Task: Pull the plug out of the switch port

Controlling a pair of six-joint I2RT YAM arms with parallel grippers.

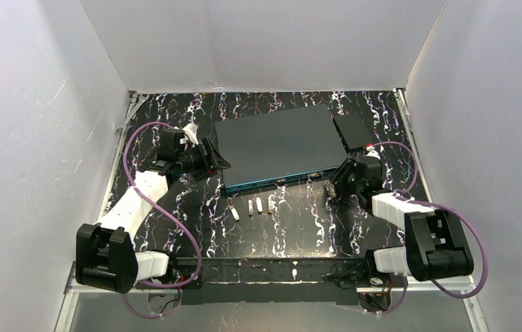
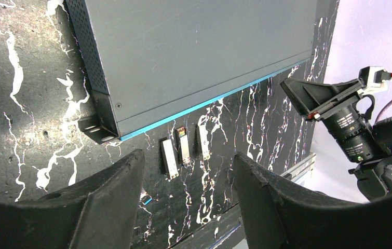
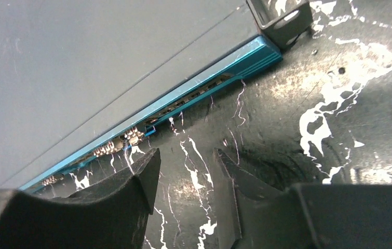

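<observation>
The switch [image 1: 282,142] is a wide dark box with a blue front edge, set at a slant on the table. In the right wrist view its front port row shows a small metallic plug [image 3: 134,136] with a blue tab, seated in or against a port. My right gripper is open close in front of that edge, nothing between its fingers, the plug lying beyond the left finger [image 3: 144,179]. My left gripper hangs by the switch's left front corner, fingers apart and empty.
Several small loose modules [image 1: 250,207] lie on the marbled table in front of the switch. A smaller dark box [image 1: 355,131] sits beside its right end. Grey walls close the sides and back.
</observation>
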